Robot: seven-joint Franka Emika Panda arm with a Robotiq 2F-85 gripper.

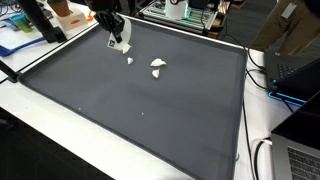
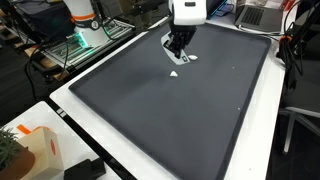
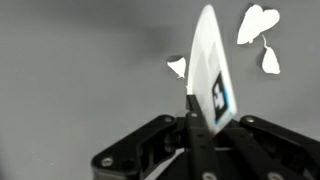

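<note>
A white, flat, paper-like piece (image 3: 208,70) with dark marks near its lower end rises from between my fingers in the wrist view. My gripper is shut on it. In exterior view 1 the white piece (image 1: 121,38) hangs from the gripper (image 1: 115,36) above the far left part of the dark table. A small white scrap (image 3: 178,66) lies on the surface just in front of the held piece. Two more white scraps, a larger one (image 3: 258,23) and a smaller one (image 3: 270,61), lie close together to the right.
The dark tabletop (image 1: 150,110) is bare across its middle and front, with a white border around it. A laptop (image 1: 292,148) and cables stand past its right edge. Assorted items (image 1: 70,15) crowd the far left corner.
</note>
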